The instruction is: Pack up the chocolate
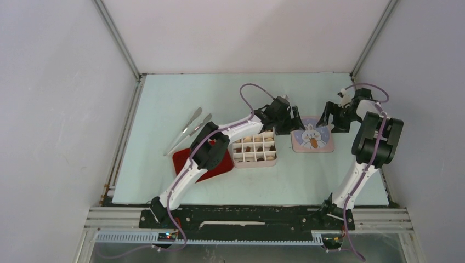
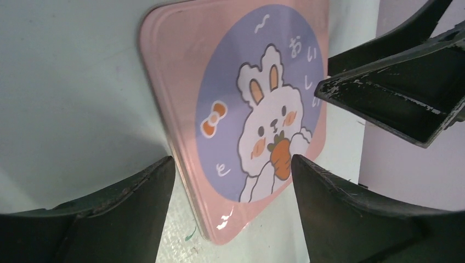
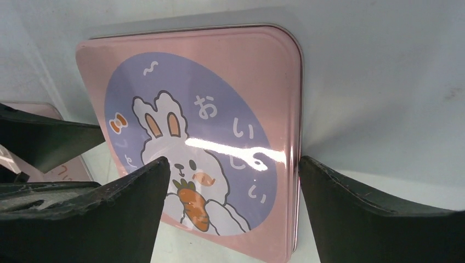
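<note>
A pink square lid (image 1: 312, 142) with a cartoon rabbit lies flat on the table, right of the pink compartment box (image 1: 255, 163), which holds chocolates partly hidden by my left arm. My left gripper is part open at the lid's left edge; in its wrist view one fingertip touches that edge and the other reaches over the printed face. My right gripper is part open at the opposite edge, with one fingertip against the rim and the other over the rabbit. Whether either is gripping the lid is unclear.
A red tray (image 1: 214, 167) lies left of the box, with two long metal utensils (image 1: 189, 123) beside it. The near middle and back of the table are mostly clear. Walls stand close on the right.
</note>
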